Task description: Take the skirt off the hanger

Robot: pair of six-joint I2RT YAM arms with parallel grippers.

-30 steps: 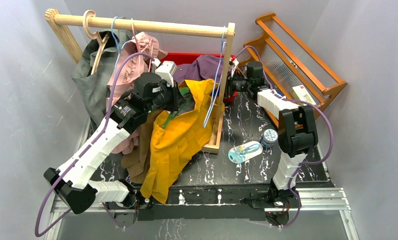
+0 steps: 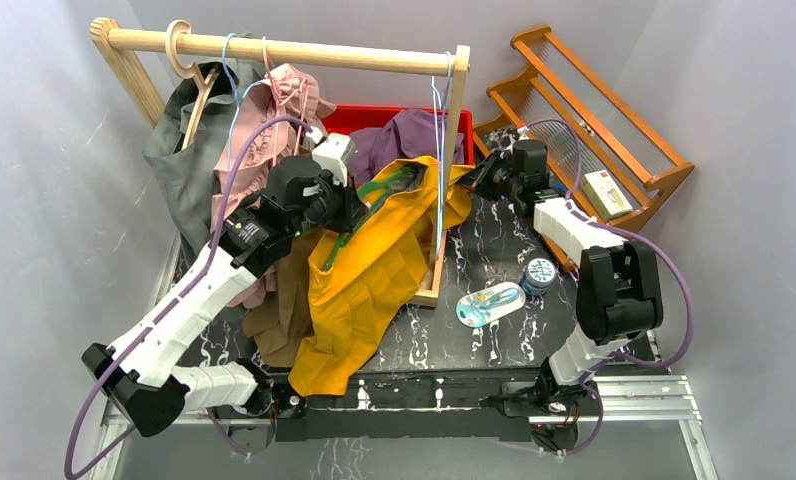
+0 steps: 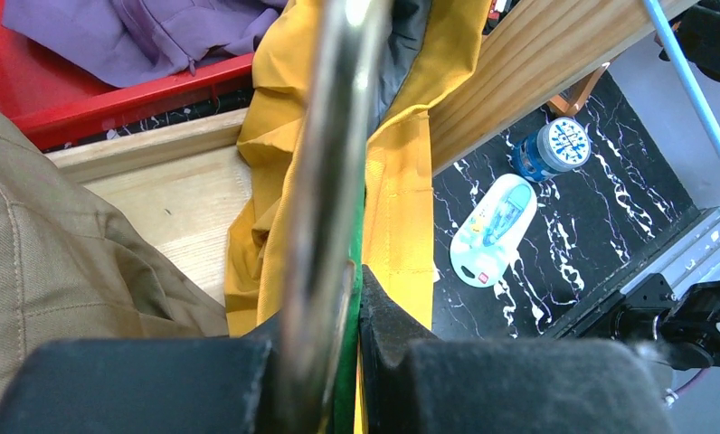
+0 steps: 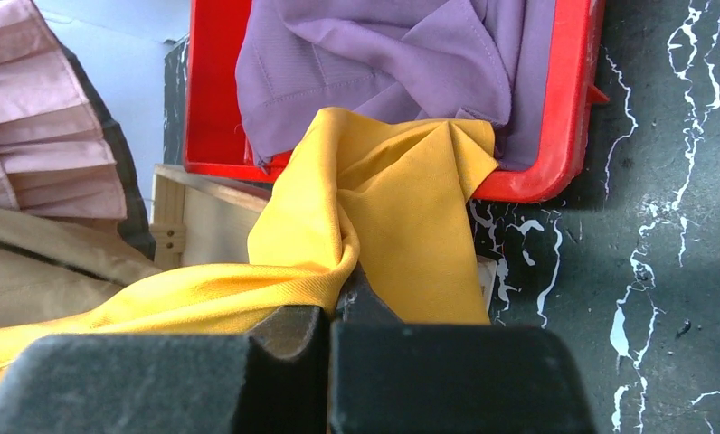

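Observation:
The yellow skirt (image 2: 379, 285) hangs slanted below the rack's right end, its upper corner stretched toward the right post. A green hanger (image 2: 336, 250) shows inside its waist opening. My left gripper (image 2: 359, 207) is shut on the hanger; in the left wrist view the green hanger (image 3: 348, 362) runs upright between the fingers, with a blurred metal hook in front. Past the post, my right gripper (image 2: 472, 180) is shut on the skirt's waist edge. In the right wrist view, yellow cloth (image 4: 293, 285) is pinched at its fingertips and pulled taut to the left.
A blue hanger (image 2: 439, 150) dangles beside the rack post (image 2: 457, 110). Behind stands a red bin (image 2: 349, 120) with purple cloth. Pink (image 2: 284, 90), grey and brown garments crowd the left. A blue jar (image 2: 538, 275) and a blister pack (image 2: 490, 304) lie on the right.
My right gripper has moved right, drawing the skirt's upper corner out past the post. The blue hanger swings nearer upright. My left gripper has hardly moved.

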